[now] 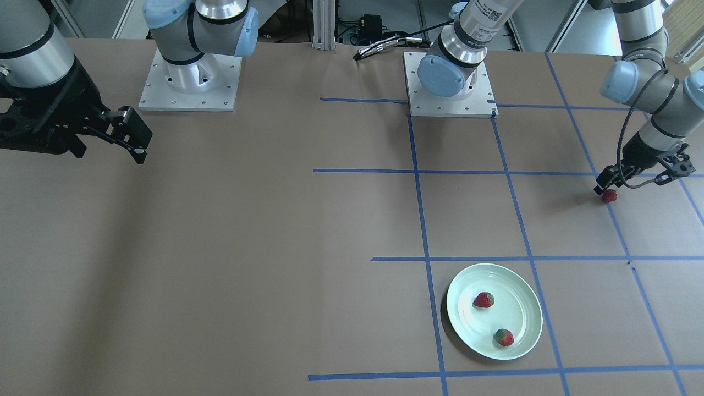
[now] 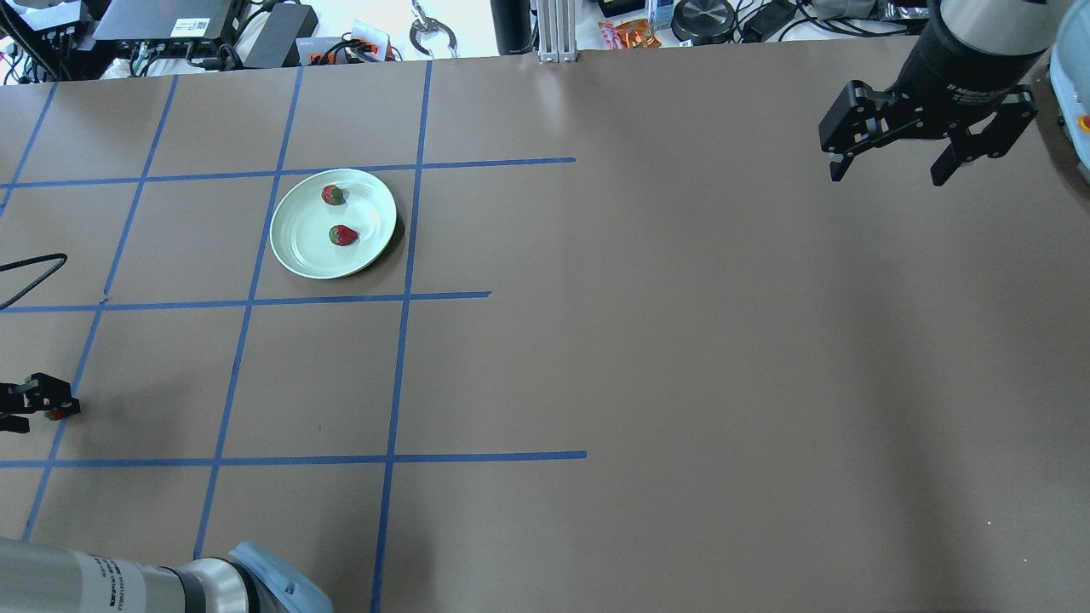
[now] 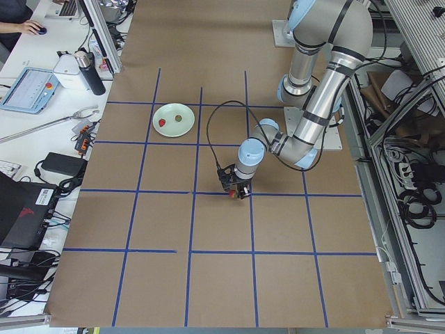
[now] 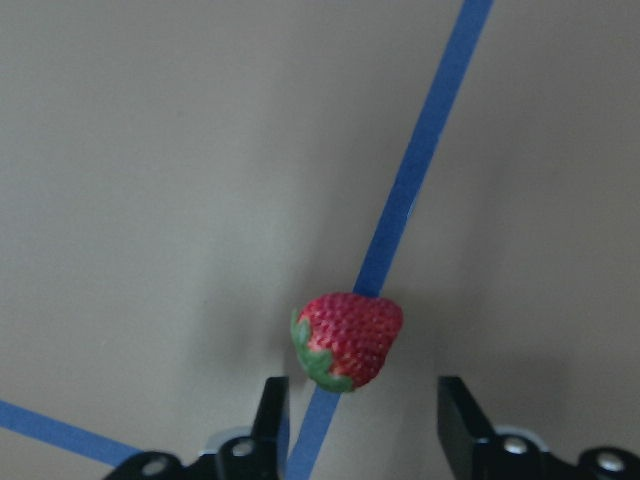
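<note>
A red strawberry (image 4: 350,335) with a green cap lies on a blue tape line. Just in front of it in the wrist view, my gripper is open, its two black fingers apart with nothing between them. In the front view the gripper (image 1: 604,185) hangs low at the right, just over that strawberry (image 1: 610,196). A pale green plate (image 1: 468,320) holds two more strawberries, one (image 1: 483,300) toward the back and one (image 1: 504,337) toward the front.
Other robot arms stand around the table, one with a large black gripper (image 2: 925,123) at the top view's right. The taped table between my gripper and the plate is clear, as is the wide bare part.
</note>
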